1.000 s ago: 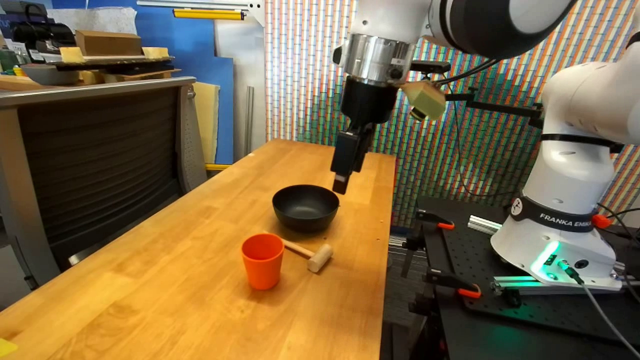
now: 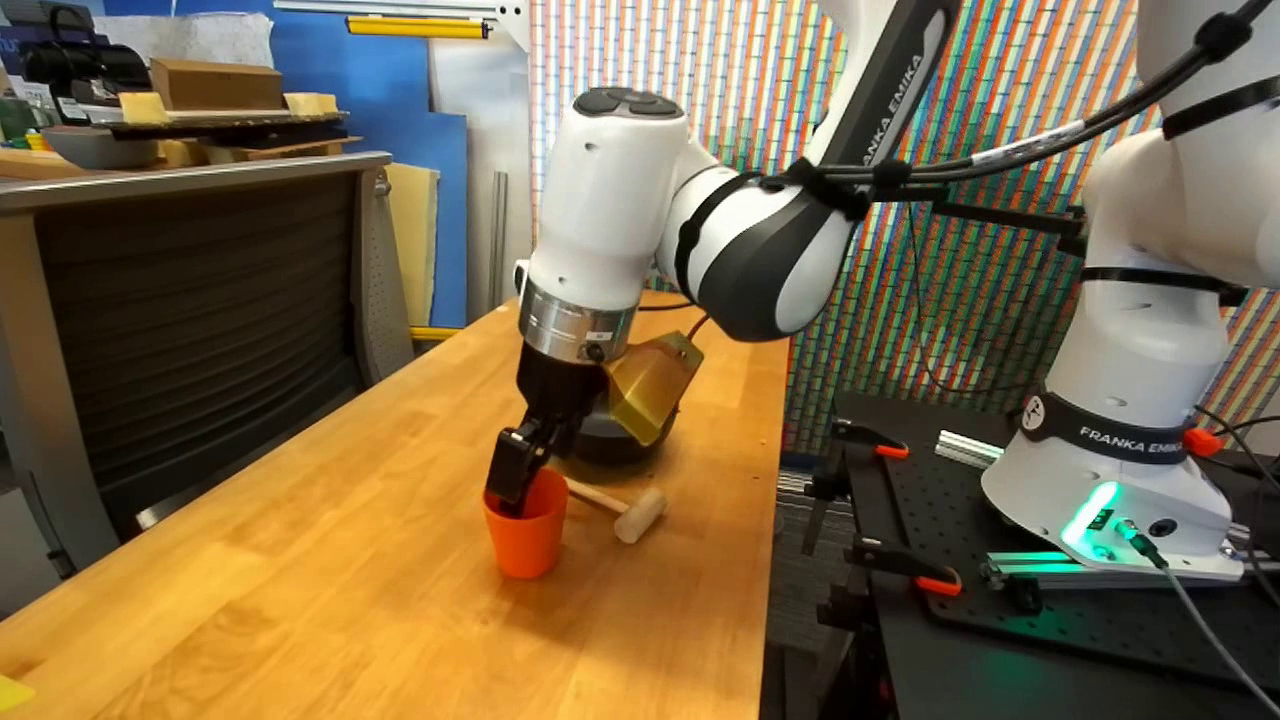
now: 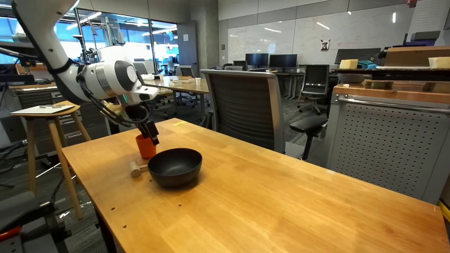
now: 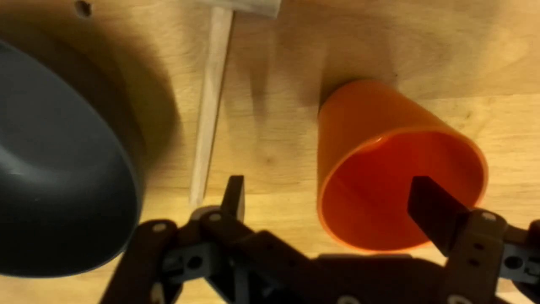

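Observation:
An orange cup [image 2: 528, 540] stands upright on the wooden table, its mouth facing up. My gripper is open over it; in the wrist view the right finger [image 4: 438, 213] overlaps the cup's mouth, while the left finger [image 4: 233, 197] is to the cup's left, above bare wood. Whether the right fingertip is below the rim is hard to tell. Nothing is held. Beside the cup lies a wooden mallet [image 2: 639, 516], its handle [image 4: 210, 111] between cup and bowl. The black bowl [image 3: 175, 166] sits close by, partly hidden behind my gripper in exterior view 1.
The table's near part [image 2: 300, 624] is clear in exterior view 1, as is the wide stretch beyond the bowl in exterior view 2. An office chair [image 3: 249, 111] stands against one long side. The robot's base [image 2: 1104, 468] is past the opposite edge.
From high near the bowl, my gripper has come down and across to the orange cup. Cup, mallet and bowl appear unmoved.

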